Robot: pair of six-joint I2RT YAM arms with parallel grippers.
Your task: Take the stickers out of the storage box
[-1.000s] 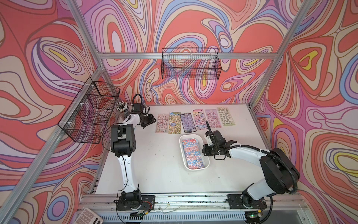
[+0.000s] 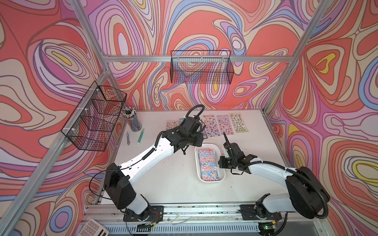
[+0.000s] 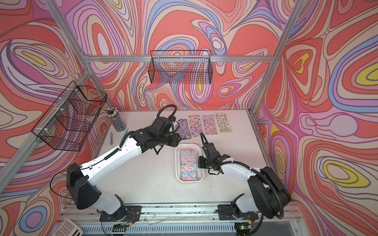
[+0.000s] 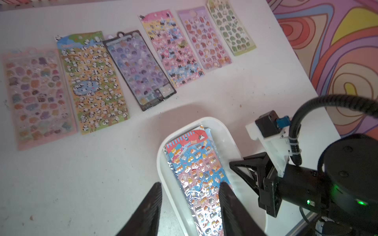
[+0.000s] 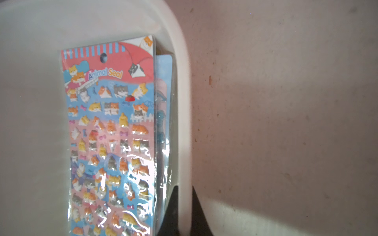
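Note:
The white storage box (image 4: pixel 159 163) sits on the table with a blue and pink "Animal Seal" sticker sheet (image 5: pixel 108 157) lying flat inside. A second, light blue sheet (image 5: pixel 165 64) peeks out from under it. Dark fingers straddle the box's right rim in the right wrist view, where my right gripper is shut on that wall. Over the far end of the box hovers my left gripper, open, its fingers (image 4: pixel 152 206) wide apart above the sheets and apart from them. The left arm covers part of the back row in the top left view.
Several sticker sheets lie in a row at the back, among them a panda sheet (image 4: pixel 94 84), a purple one (image 4: pixel 140 68) and a green one (image 4: pixel 231 27). A pen holder (image 2: pixel 134 122) stands back left. The table's front left is clear.
My left arm has swung right from the back left corner to above the box. The box and my right gripper have shifted slightly right and toward the front together.

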